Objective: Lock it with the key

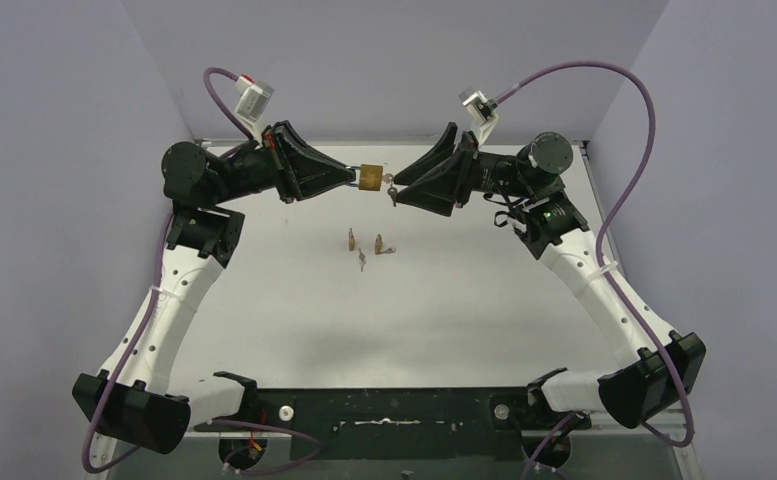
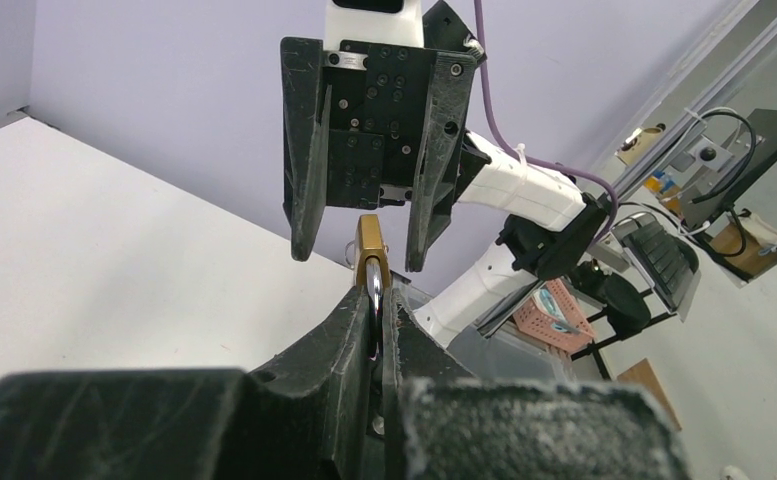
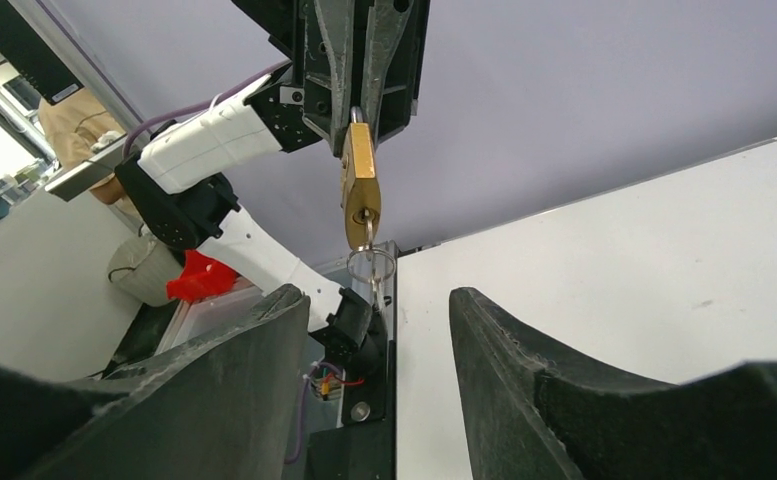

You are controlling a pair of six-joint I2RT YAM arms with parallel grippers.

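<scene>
A brass padlock (image 1: 371, 178) hangs in the air, turned sideways, with my left gripper (image 1: 351, 178) shut on its steel shackle. From its lower face in the right wrist view a key (image 3: 369, 230) sticks out, carrying a ring (image 3: 371, 265) with a second key (image 3: 377, 294) dangling. Facing the padlock, my right gripper is open, its fingers (image 3: 276, 335) apart on either side of the dangling key. The key in the lock lies just beyond the fingertips. Nothing is gripped between the right fingers.
On the white table (image 1: 444, 310) below lie more small brass padlocks (image 1: 379, 244) and loose keys (image 1: 362, 260). The table around them is bare. Purple cables (image 1: 644, 150) loop above and beside the arms.
</scene>
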